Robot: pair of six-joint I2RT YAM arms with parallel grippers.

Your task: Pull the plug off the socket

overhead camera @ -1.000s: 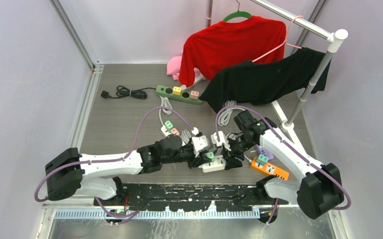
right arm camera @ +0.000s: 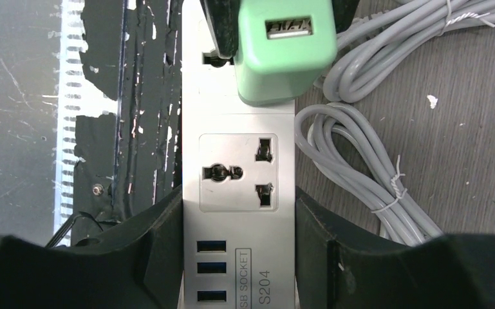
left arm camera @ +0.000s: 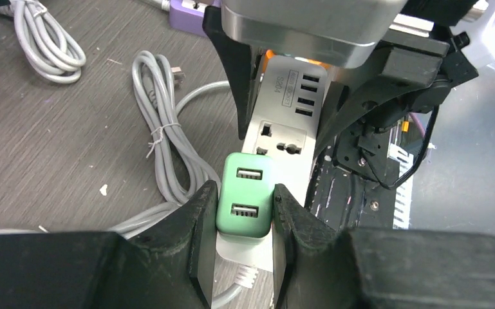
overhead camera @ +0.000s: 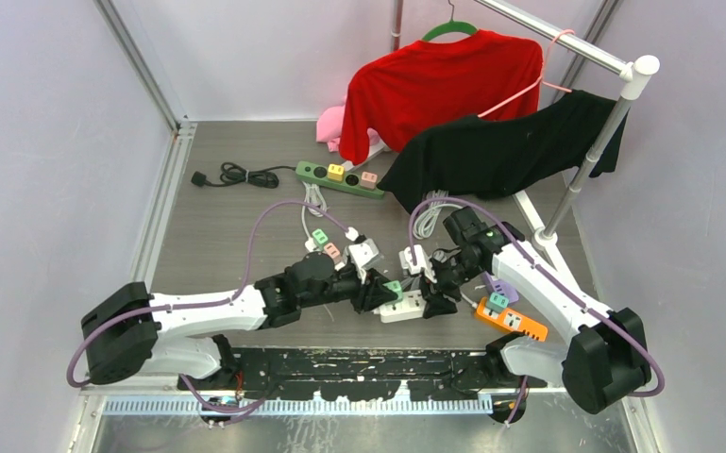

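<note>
A green plug [left arm camera: 245,195] with two USB ports is pinched between the fingers of my left gripper. It stands at the left end of the white power strip [right arm camera: 239,122]. In the right wrist view the plug [right arm camera: 286,67] looks tilted over the strip's edge, exposing part of the end socket [right arm camera: 215,59]. No prongs show, so whether its base is clear of the holes cannot be told. My right gripper is shut across the strip's right part, by its USB ports, fingers on both sides. From above, both grippers meet closely over the strip [overhead camera: 404,307].
Coiled grey cables [left arm camera: 167,129] lie beside the strip. An orange strip [overhead camera: 512,319] sits to the right, with a purple one [overhead camera: 500,288] behind it. A green strip [overhead camera: 340,178] lies farther back. Clothes hang from the rack [overhead camera: 576,175]. The left floor is mostly clear.
My left wrist has tilted and shifted a little to the left, and the plug has moved slightly left and back with it. The right arm and the strip have barely moved.
</note>
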